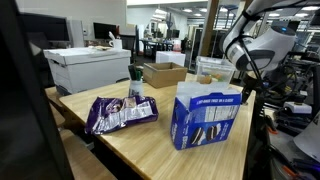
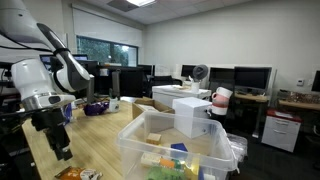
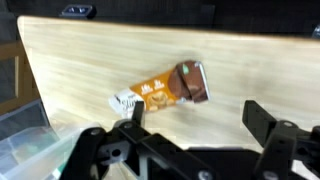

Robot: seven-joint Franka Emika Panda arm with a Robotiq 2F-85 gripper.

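Observation:
My gripper stands open above the table, its black fingers wide apart with nothing between them. Below and slightly to the left in the wrist view lies a flat orange, brown and white packet (image 3: 165,88). Exterior view 2 shows the same packet (image 2: 78,173) at the bottom edge, just in front of the gripper (image 2: 48,146). In exterior view 1 the gripper (image 1: 262,88) hangs at the right, beyond the blue and white box.
A clear bin (image 2: 126,140) with several items stands beside the packet. A purple bag (image 1: 122,114) and a blue-white box (image 1: 205,122) lie further along the table, with a cardboard box (image 1: 164,75) behind. Bare wood (image 3: 250,70) surrounds the packet on the right.

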